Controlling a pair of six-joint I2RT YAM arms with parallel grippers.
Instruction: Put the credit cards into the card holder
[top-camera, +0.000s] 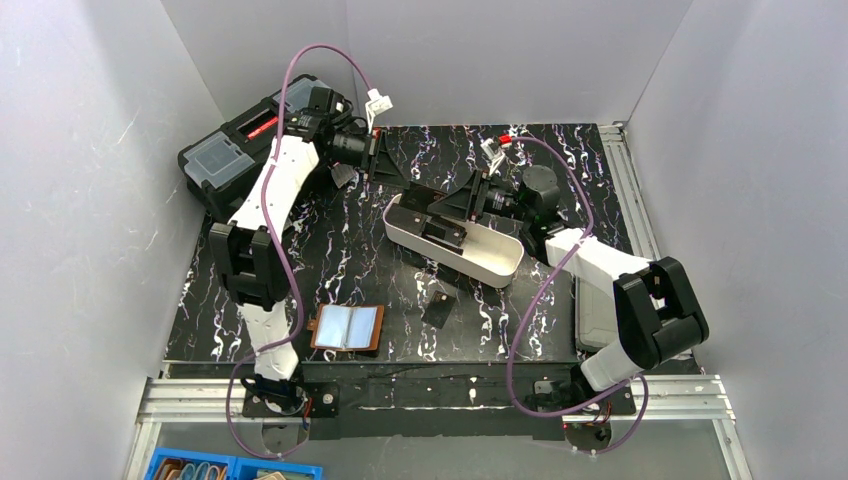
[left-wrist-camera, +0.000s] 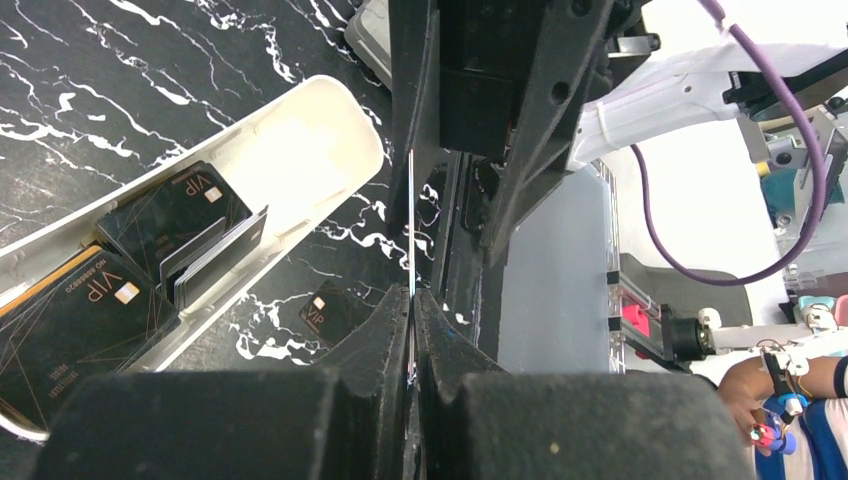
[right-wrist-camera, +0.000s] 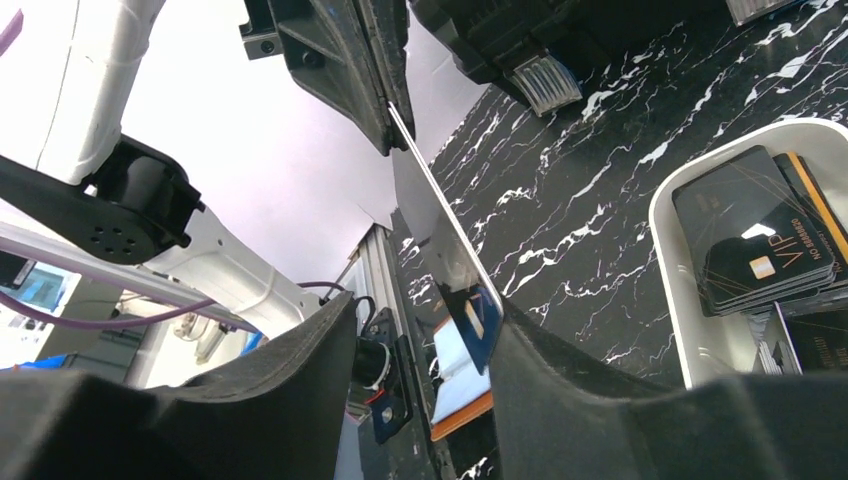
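Note:
A thin dark card spans the space between my two grippers, seen edge-on in the left wrist view. My left gripper is shut on it. My right gripper is around the card's other end; in the right wrist view its fingers are blurred, and I cannot tell whether they grip it. Below, a white box (top-camera: 496, 262) holds several VIP cards (left-wrist-camera: 75, 330). A single card (top-camera: 437, 309) lies on the table in front of the box. The brown card holder (top-camera: 347, 326) lies open at the front left.
A black toolbox (top-camera: 215, 160) fills the back left. A grey case (top-camera: 595, 315) lies along the right edge. The table between holder and box is mostly clear, apart from the loose card.

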